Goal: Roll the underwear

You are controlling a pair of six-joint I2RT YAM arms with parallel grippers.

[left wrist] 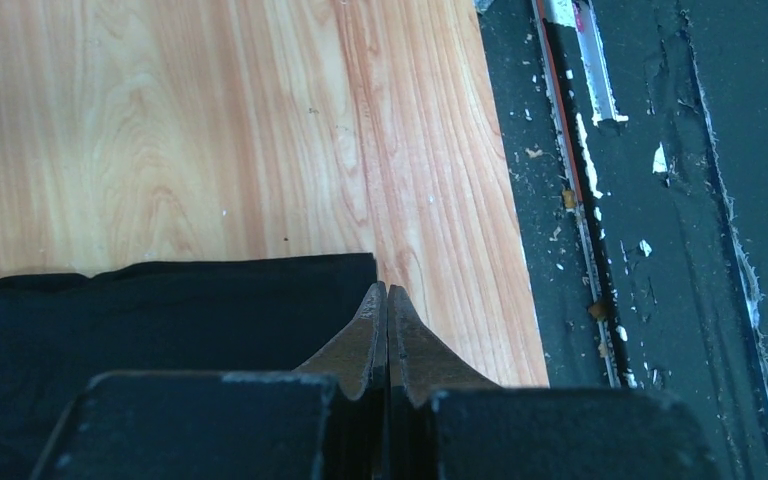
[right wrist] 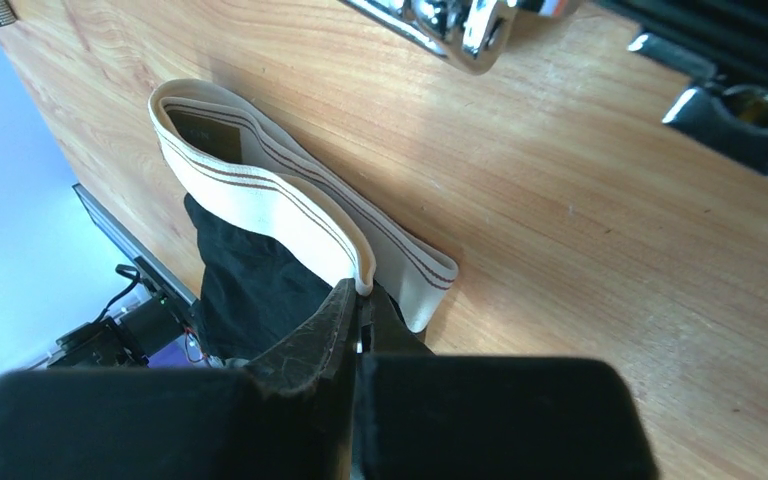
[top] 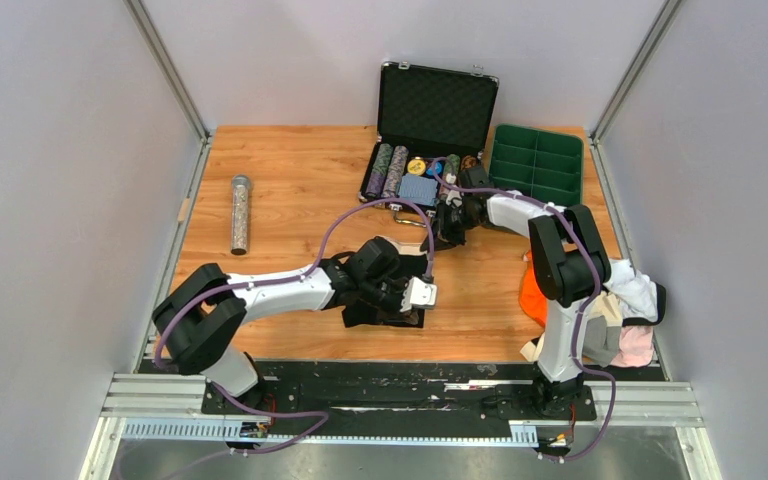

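The black underwear lies on the table near the front, partly covered by my left arm in the top view. Its white waistband has brown stripes, and one layer stands raised and bent over in the right wrist view. At the band's bent corner, my right gripper is shut on the waistband. My left gripper is shut at the corner of the underwear's black cloth; no cloth shows between its fingertips, which cover part of that corner.
An open case of chips stands at the back, its front latches close to my right gripper. Right of it sits a green divided tray. A glitter tube is at left, piled clothes at right.
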